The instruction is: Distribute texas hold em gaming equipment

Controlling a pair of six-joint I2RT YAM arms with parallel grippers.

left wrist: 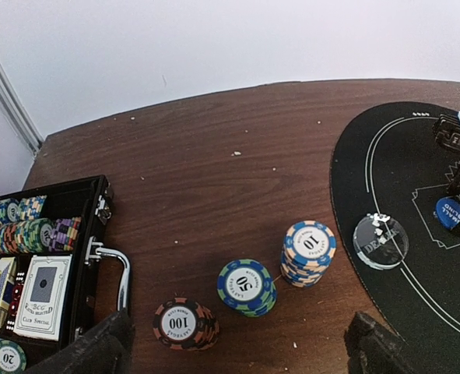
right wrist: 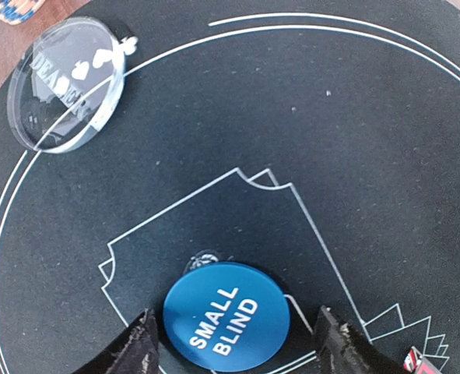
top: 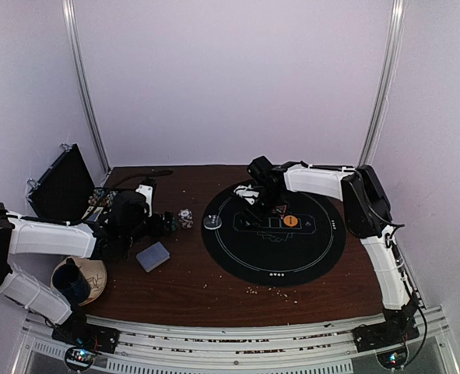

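Observation:
The black poker mat (top: pixel 273 257) carries a clear dealer button (right wrist: pixel 64 86), an orange disc (top: pixel 290 221) and a blue small blind button (right wrist: pixel 226 315). My right gripper is low over the small blind, fingers open on either side of it. Stacks of 10 (left wrist: pixel 307 253), 50 (left wrist: pixel 247 288) and 100 (left wrist: pixel 184 325) chips stand on the wood left of the mat. My left gripper hangs open near these stacks, nothing between its fingers. An open case (left wrist: pixel 82 218) at the left holds chips, cards and dice.
A pale blue rectangular pack (top: pixel 152 256) lies on the table at front centre-left. A dark mug (top: pixel 72 284) stands on a round board at the left front. The back of the table and the front strip below the mat are mostly clear.

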